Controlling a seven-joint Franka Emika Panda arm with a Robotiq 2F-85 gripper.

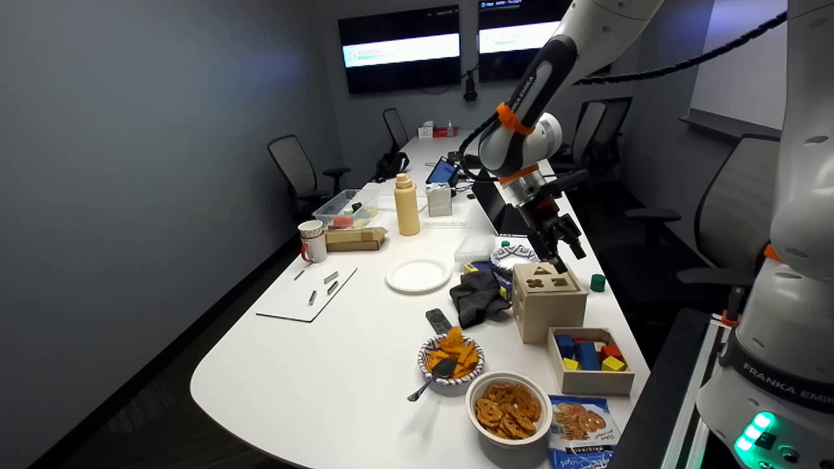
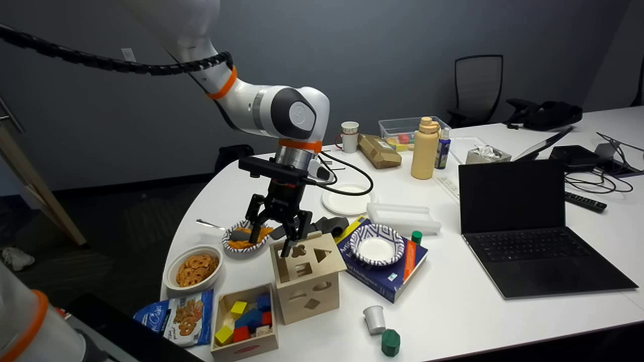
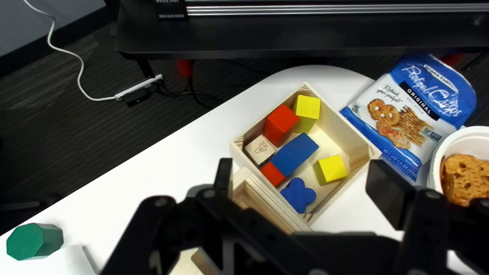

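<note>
My gripper (image 2: 272, 234) is open and empty, hovering tilted above the wooden shape-sorter box (image 2: 309, 301), whose lid has cut-out holes. In the wrist view the gripper's fingers (image 3: 223, 176) stand wide apart. Past them lies a shallow wooden tray (image 3: 350, 146) holding loose blocks: a red block (image 3: 280, 123), a yellow block (image 3: 331, 169), a blue clover-shaped block (image 3: 298, 194) and several more. Part of the sorter box is hidden behind the gripper there. A green block (image 2: 390, 342) lies on the table beside a small silver cup (image 2: 374, 319).
A pretzel bag (image 1: 588, 430), a bowl of pretzels (image 1: 509, 410) and a bowl of orange chips (image 1: 451, 355) crowd the near end. Behind the sorter lie a blue book (image 2: 380, 274) with a patterned bowl (image 2: 377, 244) and an open laptop (image 2: 513, 199). The table's left front is clear.
</note>
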